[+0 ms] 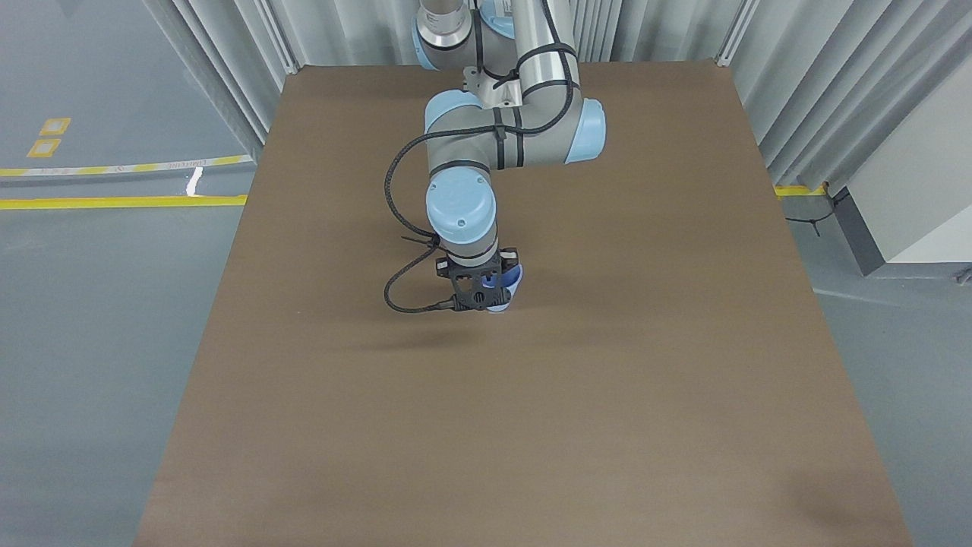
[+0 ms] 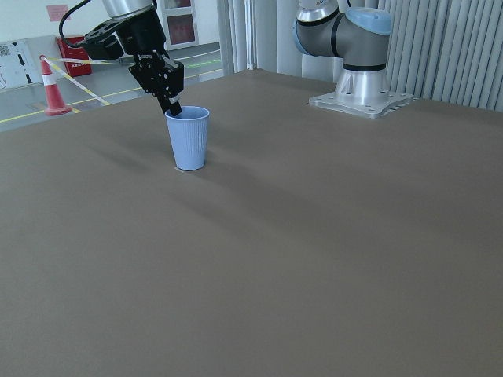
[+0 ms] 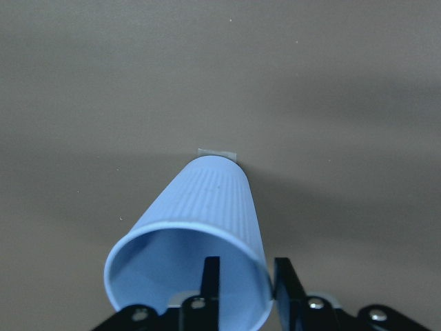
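A light blue ribbed cup (image 2: 188, 141) stands upright on the brown table (image 2: 275, 259), just at a small translucent square on the surface (image 3: 216, 152). My gripper is at the cup's rim, one finger inside the cup and the other just outside, with the wall between them; whether it is clamped on the rim or slightly apart is hard to tell. In the front view the cup (image 1: 510, 284) is mostly hidden under the black gripper body.
The robot's base (image 2: 359, 100) sits at the back of the table, near grey curtains. The rest of the tabletop is clear. An orange cone (image 2: 53, 90) stands on the floor beyond the edge.
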